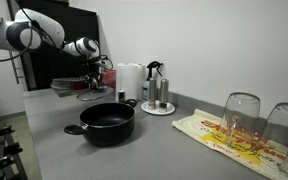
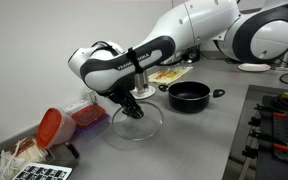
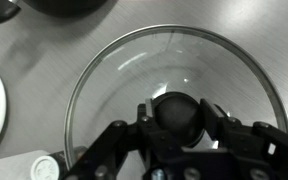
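Note:
A clear glass lid [image 3: 114, 85] with a metal rim fills most of the wrist view. My gripper is shut on its black knob [image 3: 178, 112]. In the second exterior view the lid [image 2: 136, 122] hangs from the gripper [image 2: 132, 108], left of the black pot [image 2: 189, 95]. Seen from the first exterior view, the lid [image 1: 91, 95] is behind and to the left of the open black pot [image 1: 104, 123], clear of it. A bit of the pot [image 3: 69, 3] shows at the wrist view's top edge.
A white plate [image 1: 158, 108] with bottles and a paper towel roll [image 1: 131, 77] stand behind the pot. Two upturned glasses [image 1: 241, 112] are on a yellow cloth [image 1: 209, 130] at right. Plastic containers with red lids [image 2: 54, 127] sit left of the glass lid. The front counter is clear.

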